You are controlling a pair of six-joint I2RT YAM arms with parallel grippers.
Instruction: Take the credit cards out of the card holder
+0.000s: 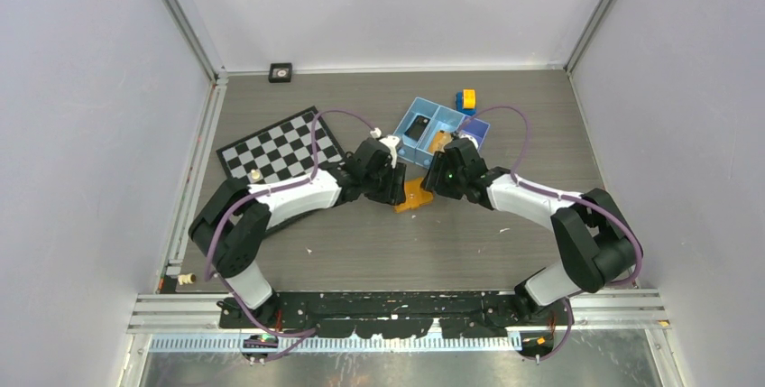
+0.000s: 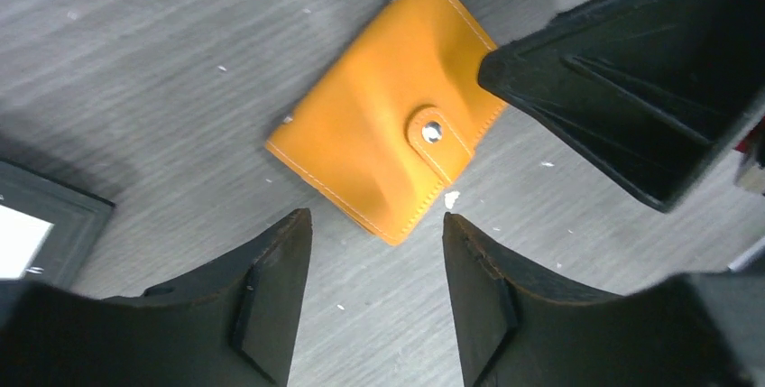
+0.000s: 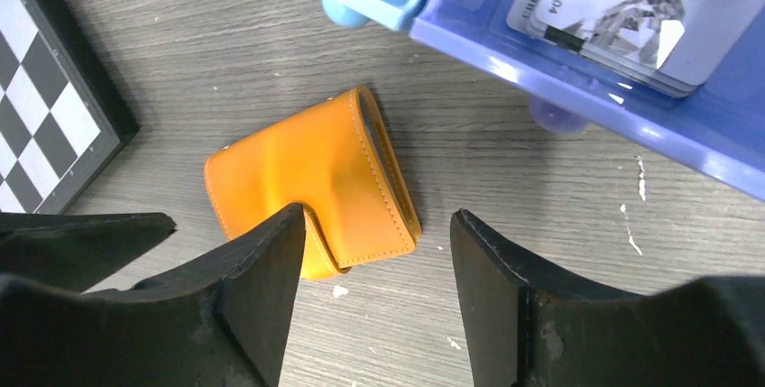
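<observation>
The orange card holder (image 1: 415, 196) lies on the table between my two grippers, its snap strap fastened in the left wrist view. My left gripper is part open beside one corner of the holder (image 2: 379, 116), with nothing gripped between its fingers. My right gripper is also part open; one of its fingers (image 3: 257, 288) overlaps the holder (image 3: 311, 170) in view, and contact cannot be told. Several pale cards (image 3: 622, 8) lie in the dark blue compartment of the box. Whether cards are inside the holder is hidden.
Just behind the holder stands the blue compartment box (image 1: 407, 154), its near edge close to my right gripper. A chessboard (image 1: 280, 148) lies to the left. The front of the table (image 1: 433, 256) is clear.
</observation>
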